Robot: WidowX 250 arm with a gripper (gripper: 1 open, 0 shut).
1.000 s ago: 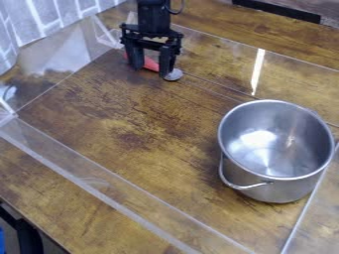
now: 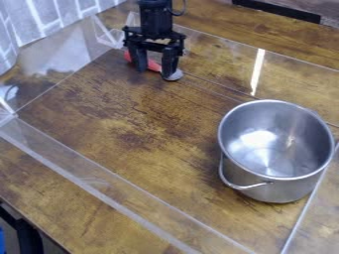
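My black gripper (image 2: 154, 56) is at the top centre of the camera view, low over a small object with a red part (image 2: 139, 62) and a pale rounded end (image 2: 171, 76). The gripper partly hides this object, and whether its fingers are closed on it cannot be made out. A steel pot (image 2: 275, 144) with a wire handle stands at the right.
The wooden tabletop (image 2: 119, 139) is bare in the middle and left, inside clear plastic walls (image 2: 93, 193). A grey backdrop (image 2: 40, 30) with a white brick-like pattern is at the upper left.
The gripper has shifted very slightly; the pot and the rest look the same.
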